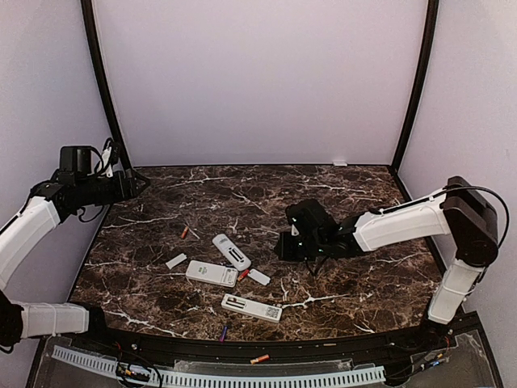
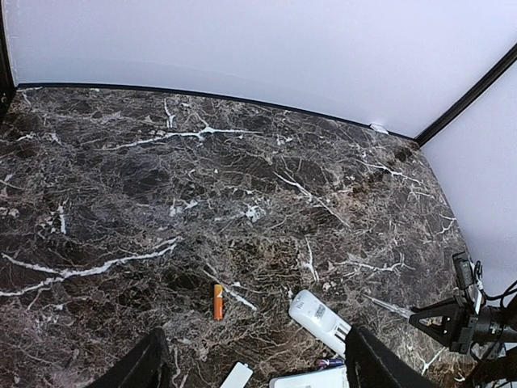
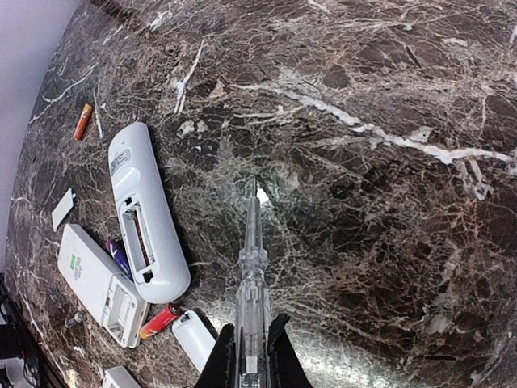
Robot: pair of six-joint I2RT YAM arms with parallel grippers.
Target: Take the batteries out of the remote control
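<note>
My right gripper [image 1: 292, 247] is shut on a clear screwdriver [image 3: 252, 299], tip pointing down over bare marble. My left gripper [image 1: 125, 182] is raised at the far left, fingers apart, nothing seen between them. Remotes lie centre-front: one [image 1: 231, 252] with an open compartment holding a battery, one [image 1: 210, 272] with a compartment at its end, one long [image 1: 250, 307]. Loose batteries lie around: orange [image 3: 83, 121], purple [image 3: 117, 255], red [image 3: 160, 322].
Small white covers [image 1: 176, 261] lie beside the remotes. More batteries [image 1: 259, 358] lie along the front edge. The back and right of the marble surface are clear.
</note>
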